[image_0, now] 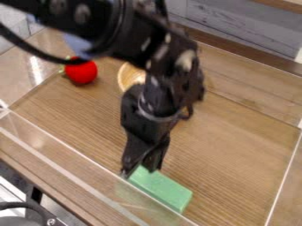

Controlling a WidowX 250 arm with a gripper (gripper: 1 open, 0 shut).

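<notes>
My black gripper (139, 163) reaches down from the top centre, its fingertips at the upper-left end of a pale green block (163, 191) lying on the wooden floor near the front clear wall. Whether the fingers grip the block or stand apart over it is hard to tell. The block's left end is partly hidden behind the fingers.
A red tomato-like object (81, 71) sits at the back left, partly hidden behind my arm. A tan bowl (127, 77) is partly hidden behind the arm. The wooden floor (242, 141) is clear on the right.
</notes>
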